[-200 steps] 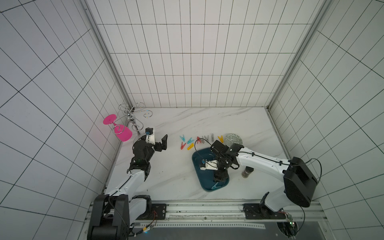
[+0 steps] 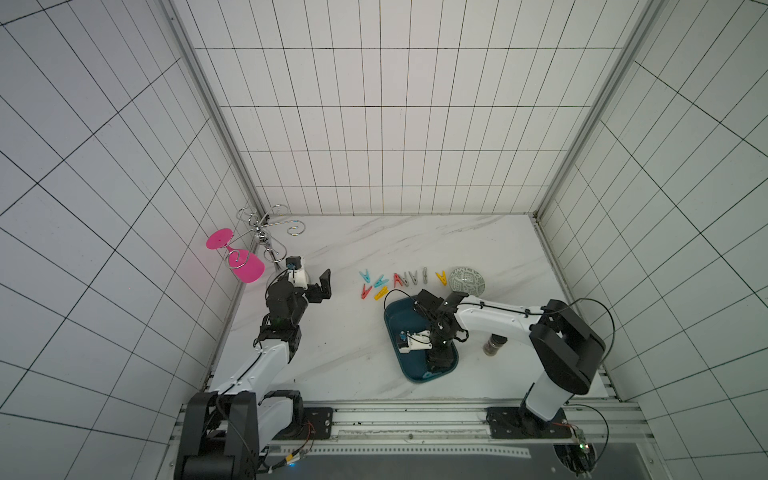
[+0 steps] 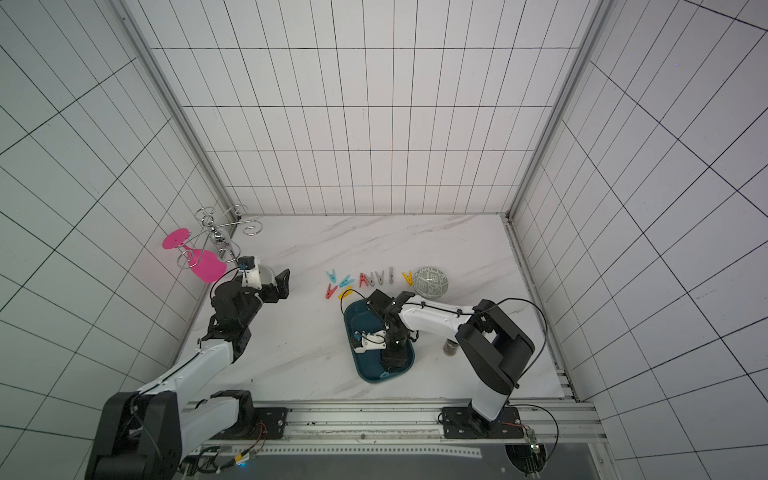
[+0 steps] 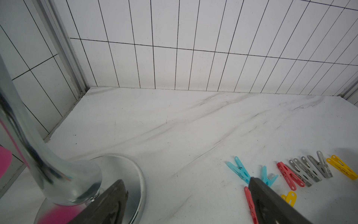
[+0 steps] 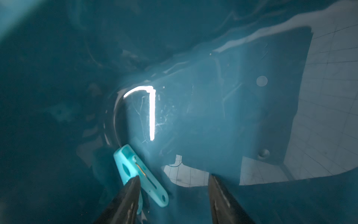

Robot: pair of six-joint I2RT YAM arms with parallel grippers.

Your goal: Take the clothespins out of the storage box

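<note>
The dark teal storage box (image 2: 395,320) stands at the front centre. Inside it, my right gripper is lowered with fingers apart, and a turquoise clothespin (image 5: 149,179) lies at its left finger, partly hidden by it. A row of loose clothespins lies on the table behind the box: turquoise (image 4: 238,169), red (image 4: 289,175), grey (image 4: 309,171) and yellow (image 4: 341,166). My left gripper is open over the left side of the table, beside the metal stand, with nothing between its fingers.
A chrome stand (image 2: 260,232) with a pink glass (image 2: 246,267) is at the far left. A patterned round item (image 2: 467,280) and a small jar (image 2: 493,346) stand right of the box. The back of the table is clear.
My right gripper has moved down and toward the front end inside the box. The left arm has shifted very slightly to the left.
</note>
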